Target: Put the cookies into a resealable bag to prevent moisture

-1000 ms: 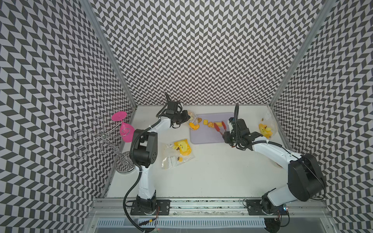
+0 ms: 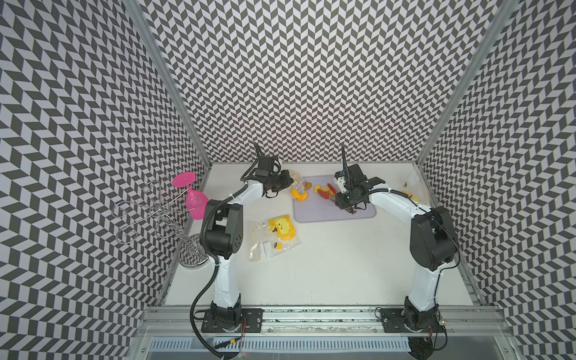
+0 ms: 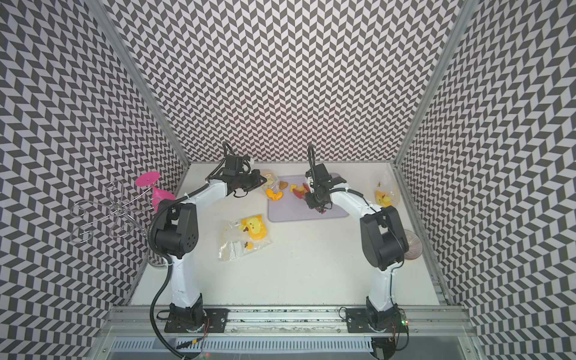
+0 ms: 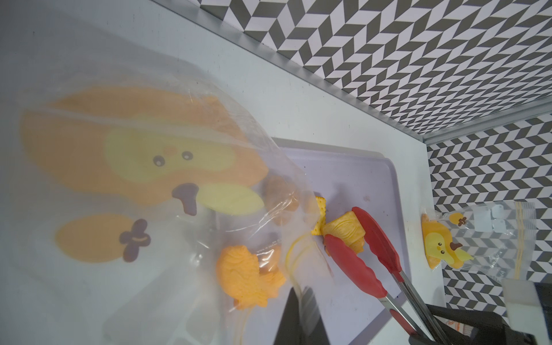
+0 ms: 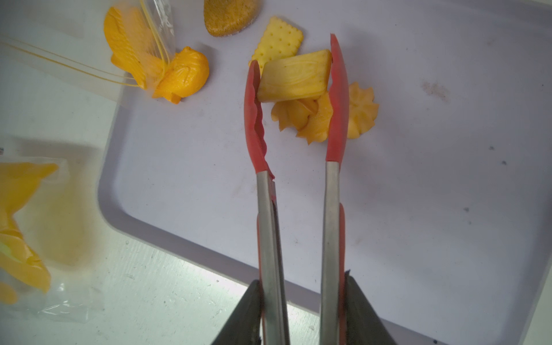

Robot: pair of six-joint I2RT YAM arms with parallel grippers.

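My left gripper is shut on the thin rim of a clear resealable bag (image 4: 143,166) with a lion print; the bag fills much of the left wrist view. Its mouth lies over the left end of the lilac tray (image 5: 184,244), partly covering fish-shaped orange cookies (image 5: 184,74). My right gripper is shut on red-tipped tongs (image 5: 338,109). Between the tong tips sits a yellow block-like cookie (image 5: 295,76). Near it lie a square cracker (image 5: 281,39), wavy-edged cookies (image 5: 362,109) and a brown cookie (image 5: 230,16).
Another printed bag (image 2: 274,237) lies flat in front of the tray's left side. A further bag (image 3: 387,192) is at the right wall. A wire rack (image 2: 159,210) and pink objects (image 2: 195,202) stand at the left. The table's front middle is clear.
My right arm has moved left and away from the front with the tongs and the cookie, which is now closer to the bag. The left arm has stayed still.
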